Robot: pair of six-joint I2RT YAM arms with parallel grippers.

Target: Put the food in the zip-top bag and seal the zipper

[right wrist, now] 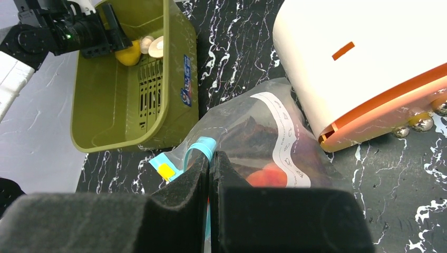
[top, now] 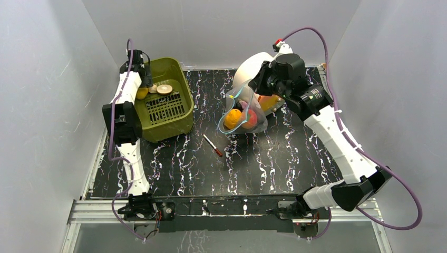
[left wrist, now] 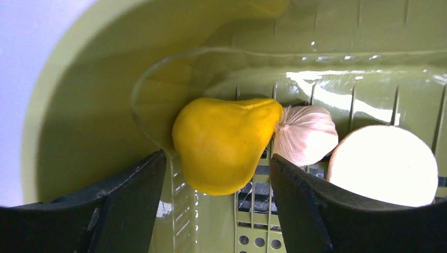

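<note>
My left gripper is open inside the green basket (top: 183,118), its fingers either side of a yellow pear. A pale bulb (left wrist: 305,134) and a round pale piece (left wrist: 382,163) lie beside it. My right gripper is shut on the blue-edged rim of the zip top bag (right wrist: 240,124), holding it upright. The bag (top: 258,124) contains an orange food (top: 232,118), a red one (top: 250,118) and other items partly hidden.
A white-and-orange bread-box-like object (right wrist: 358,68) stands behind and right of the bag. A knife (top: 212,145) lies at the table's middle. The front of the marble-patterned table (top: 184,174) is mostly clear.
</note>
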